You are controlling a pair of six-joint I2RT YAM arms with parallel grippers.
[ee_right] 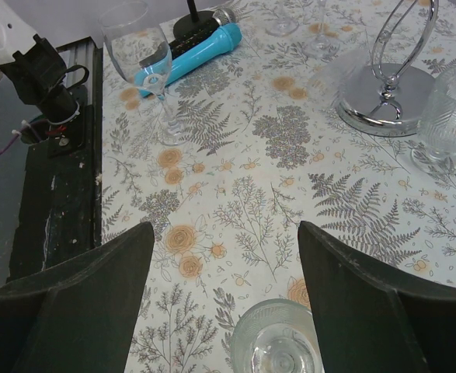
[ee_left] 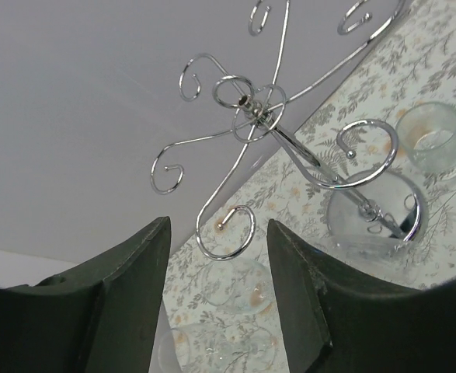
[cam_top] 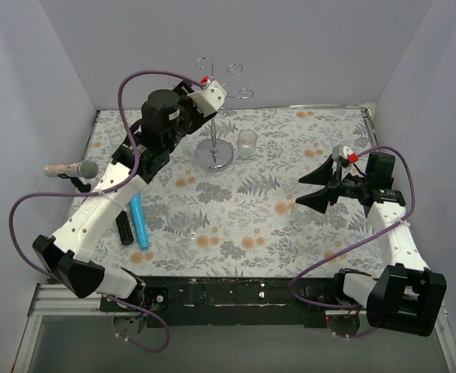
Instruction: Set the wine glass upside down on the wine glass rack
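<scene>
In the left wrist view a clear glass stands upright on the table beside the round base of the chrome rack [ee_left: 311,159]. The rack has curled hooks on thin arms, with no glass hanging from those in view. My left gripper is open and empty, and one hook curls between its fingers as seen from the wrist, apparently beyond them. Over the table's right side my right gripper [cam_top: 309,192] stands open, holding nothing. A wine glass [ee_right: 138,54] stands upright near the front edge.
A short tumbler [cam_top: 247,142] stands right of the rack base. A clear glass [ee_right: 276,342] is below my right gripper. Blue [cam_top: 138,221] and black [cam_top: 124,228] microphones lie at left, with a patterned one [cam_top: 72,169] behind. The table's centre is free.
</scene>
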